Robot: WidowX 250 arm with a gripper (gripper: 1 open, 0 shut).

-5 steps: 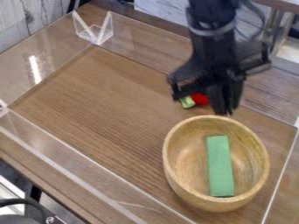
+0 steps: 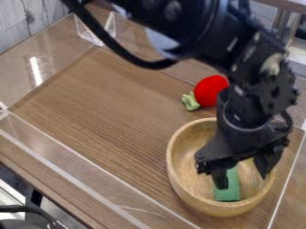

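Note:
A tan bowl (image 2: 191,179) sits at the right front of the wooden table, with a green block (image 2: 227,190) inside it. My black gripper (image 2: 237,161) is down in the bowl over the green block, fingers apart on either side; whether they touch the block is hidden. A red object (image 2: 209,88) with a green part lies behind the bowl, partly beside the arm.
The wooden table (image 2: 96,116) is clear to the left of the bowl. A clear plastic item stands at the back left near the table edge, and dark cables lie at the front left.
My gripper has come down from above and behind into the bowl, over the green block, now covering much of it.

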